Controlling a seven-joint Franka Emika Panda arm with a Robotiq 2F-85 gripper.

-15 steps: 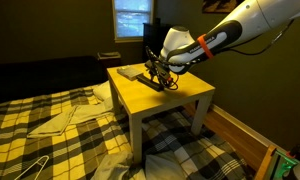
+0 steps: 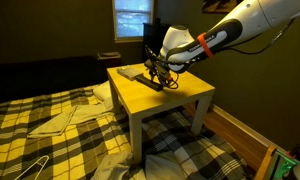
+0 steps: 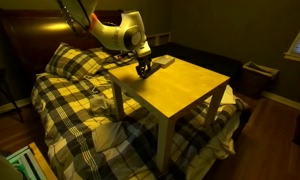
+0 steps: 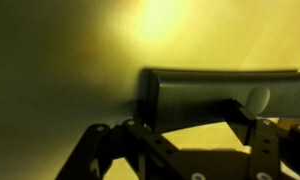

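Note:
A dark, flat-sided object (image 4: 200, 92), like a long box, lies on the pale tabletop in the wrist view. It has a light oval mark near its right part. My gripper is close over its near side, with the fingertips (image 4: 233, 108) spread apart and part of the object between or beneath them. Whether both pads touch it cannot be made out. In exterior view 1 the gripper (image 2: 162, 77) points down at the table, beside the dark object (image 2: 146, 82). Exterior view 2 has the gripper (image 3: 144, 69) low at the table's far side.
The square wooden table (image 2: 180, 98) has bare surface toward its near side. A greyish item (image 3: 163, 61) sits by the gripper on the tabletop. Around the table is a bed with a plaid cover (image 2: 75, 140) and loose pale cloths (image 2: 58, 122).

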